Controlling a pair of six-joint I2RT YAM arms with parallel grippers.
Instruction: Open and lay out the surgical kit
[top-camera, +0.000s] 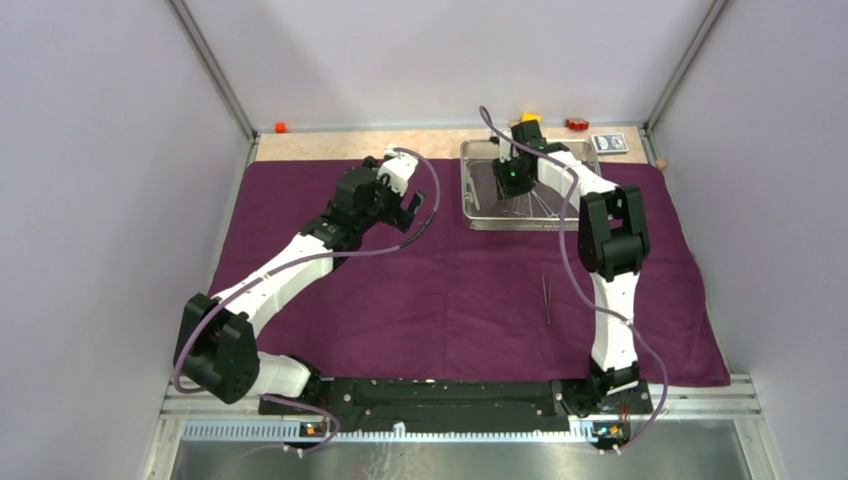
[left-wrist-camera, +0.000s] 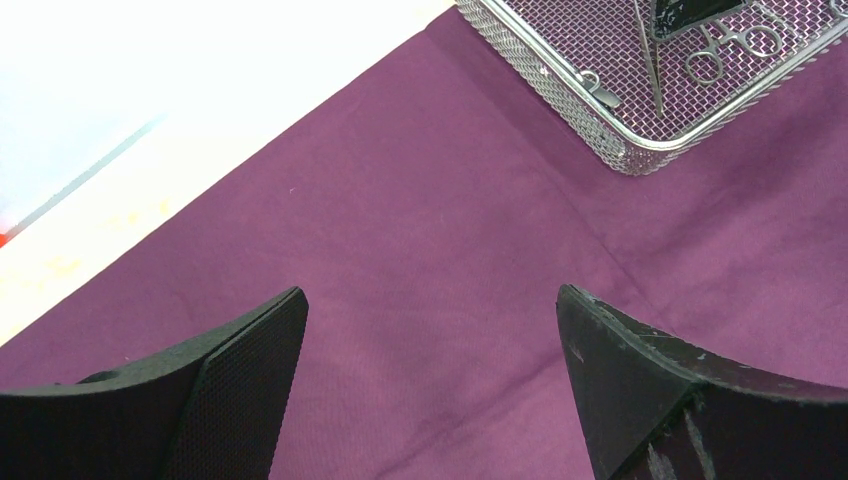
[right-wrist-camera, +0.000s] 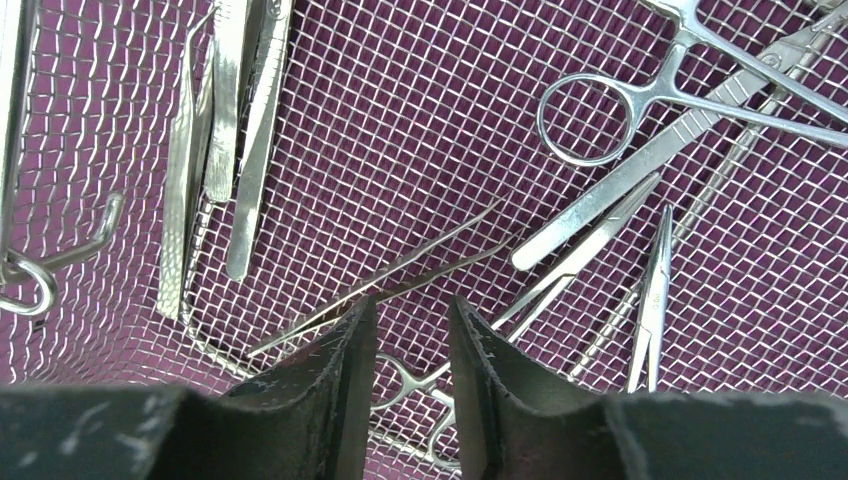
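A mesh steel tray (top-camera: 480, 222) at the back right holds metal instruments. In the right wrist view these include a flat handle (right-wrist-camera: 590, 208), ringed scissors (right-wrist-camera: 658, 93), tweezers (right-wrist-camera: 420, 255) and several upright-lying flat pieces (right-wrist-camera: 255, 170). My right gripper is inside the tray's outline, over the tweezers, its fingers partly apart with no instrument clearly between them. My left gripper stands open and empty over the cloth left of the tray. A slender pair of tweezers lies on the cloth in front of the tray.
Purple cloth (top-camera: 440, 320) covers the table, largely bare in the middle and left. A pale strip at the back holds a small orange block (top-camera: 280, 128), a red object (top-camera: 576, 124) and a grey box (top-camera: 609, 144).
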